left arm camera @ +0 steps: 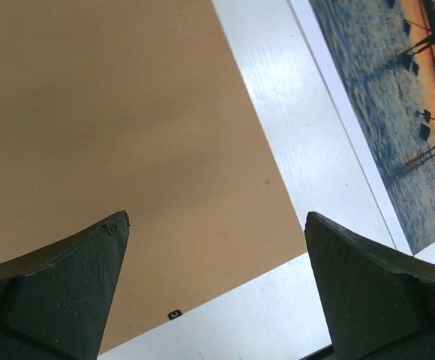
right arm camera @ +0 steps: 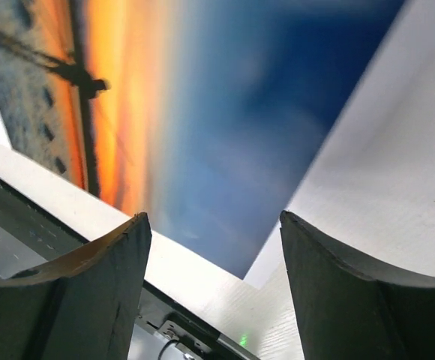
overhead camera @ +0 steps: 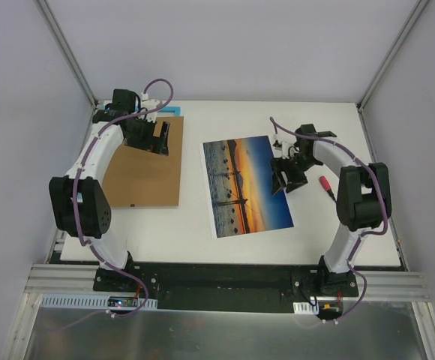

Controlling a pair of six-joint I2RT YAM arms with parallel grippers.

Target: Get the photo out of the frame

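The sunset photo lies flat near the middle of the white table, outside any frame, with a pale strip showing along its edge. To its left is the brown backing board, lying over the blue frame, of which a bit shows at the top. My left gripper hangs over the board with its fingers wide apart and nothing between them. Above the photo's right edge is my right gripper; its fingers stand apart, and the photo's blue side passes below them without being held.
A red-handled tool rests at the right, partly behind the right arm. Bare white table separates the board from the photo. The dark table edge runs along the front.
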